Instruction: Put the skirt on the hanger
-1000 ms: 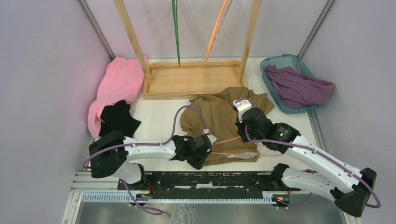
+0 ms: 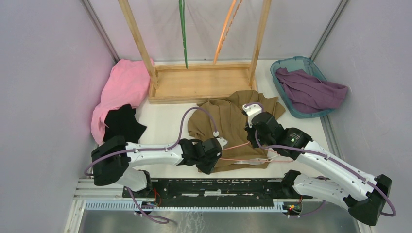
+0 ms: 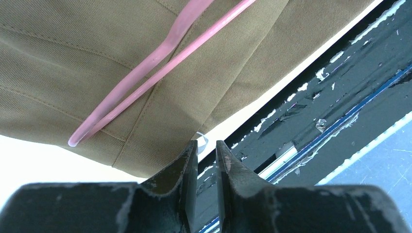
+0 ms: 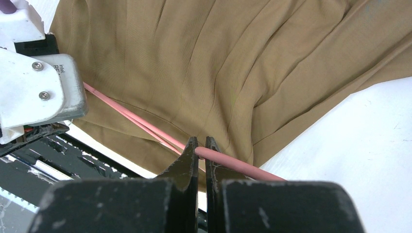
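The olive-brown skirt (image 2: 221,116) lies spread on the white table between the arms. A pink hanger (image 4: 243,167) lies across its front part. My right gripper is shut on the hanger's pink bar. My left gripper is low at the skirt's front edge by the table's edge; its two fingertips stand a little apart, with a small pale clear loop behind them. In the left wrist view the hanger's end (image 3: 111,107) rests on the fabric, to the left of those fingers.
A wooden rack (image 2: 199,97) with green and orange hangers stands at the back. Pink cloth (image 2: 121,82) and black cloth (image 2: 121,121) lie at the left. A teal bin (image 2: 306,112) with purple fabric sits at the back right.
My left arm has moved slightly up and to the right in the top view. The right arm and skirt look unchanged.
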